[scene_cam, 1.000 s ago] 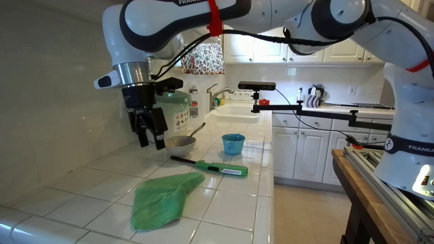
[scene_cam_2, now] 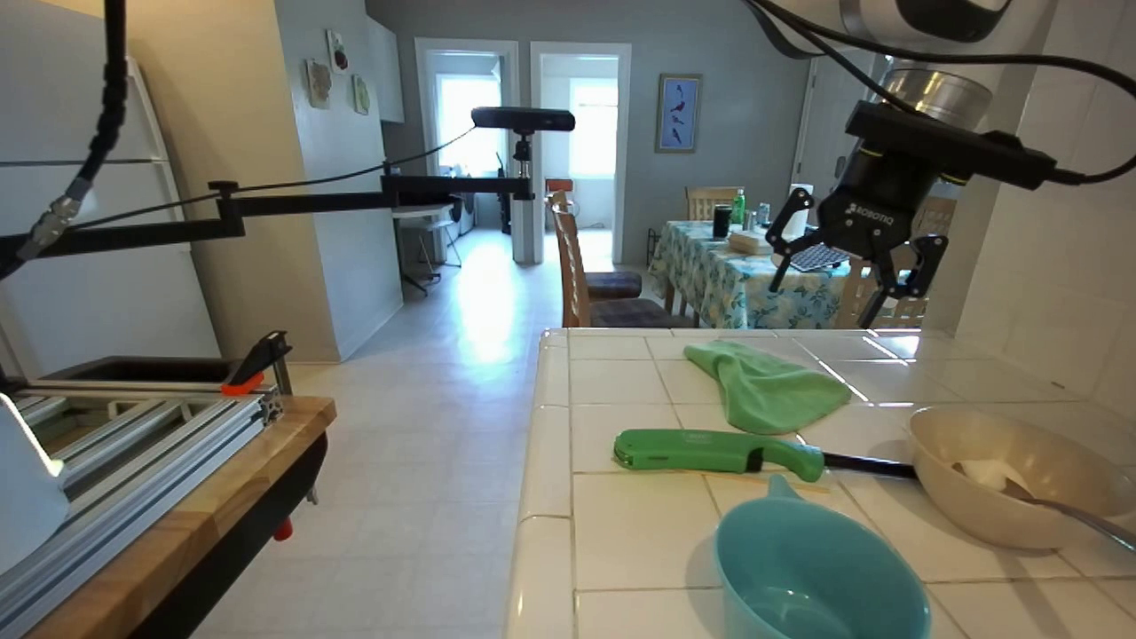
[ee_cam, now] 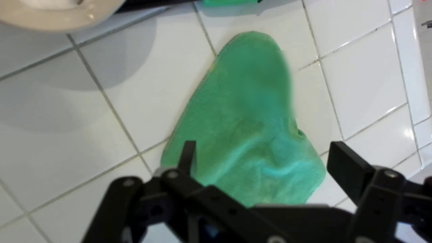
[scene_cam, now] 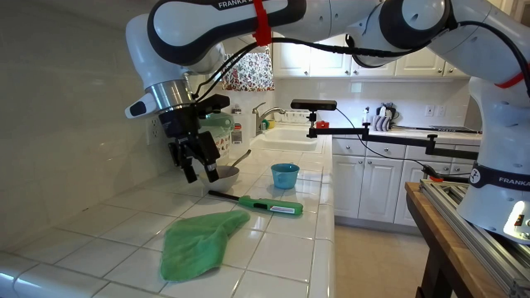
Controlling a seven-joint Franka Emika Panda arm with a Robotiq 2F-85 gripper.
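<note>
Above the tiled counter my gripper (scene_cam: pixel 201 179) stands open, its fingers well apart and nothing between them. A crumpled green cloth (ee_cam: pixel 239 121) lies flat on the tiles below, apart from the fingers; in the wrist view its lower edge is hidden behind the gripper's body. A green lighter (scene_cam: pixel 271 204) with a black nozzle lies beside the cloth. Its nozzle tip reaches toward a pale bowl (scene_cam_2: pixel 1001 479) that has a metal spoon (scene_cam_2: pixel 1076 520) and something white in it. A blue cup (scene_cam: pixel 285 176) stands upright on the counter.
The wall (scene_cam: pixel 64 124) runs close along one side of the counter, and the rounded counter edge (scene_cam: pixel 325 223) bounds the other. A lidded container (scene_cam: pixel 218 134) stands behind the gripper, near the sink (scene_cam: pixel 287 139). Bare tiles surround the cloth.
In exterior view 1 my gripper has tilted and shifted slightly to the right, still above the counter. The cloth, lighter, bowl and cup have not moved.
</note>
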